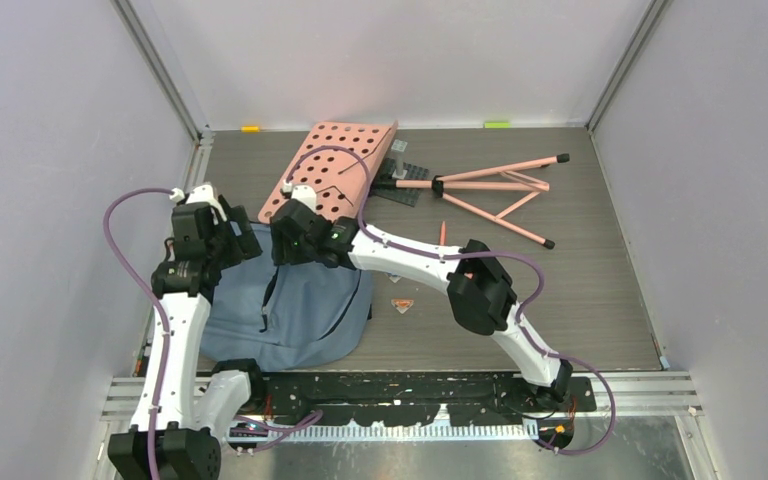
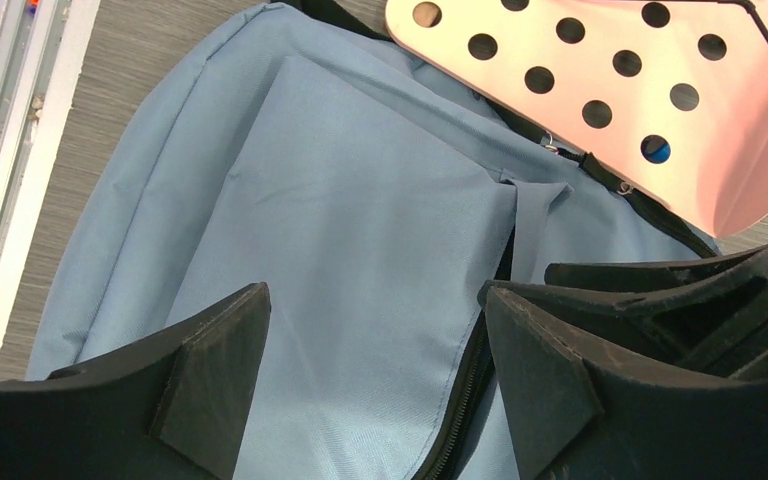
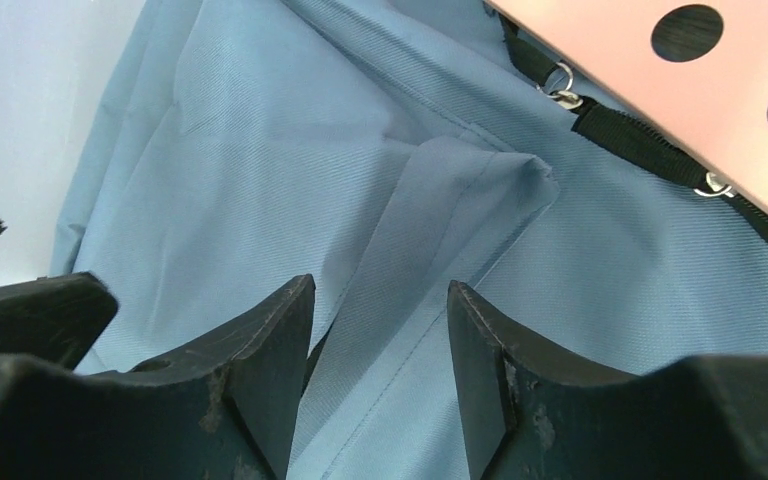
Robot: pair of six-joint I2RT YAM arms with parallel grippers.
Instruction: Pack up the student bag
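A blue fabric bag (image 1: 305, 320) lies flat at the front left, with a black zipper (image 2: 455, 420). My left gripper hangs open over its upper left part, nothing between the fingers. My right gripper is just to its right, fingers apart above a folded fabric strip (image 3: 430, 210) along the zipper opening; whether they touch it I cannot tell. The zip pulls (image 3: 565, 98) lie along the bag's back edge.
A pink perforated board (image 1: 320, 150) lies behind the bag, a dark grid mat (image 1: 410, 195) beside it. A pink stand (image 1: 490, 205) with its legs spread lies at the back right. The floor at the front right is clear.
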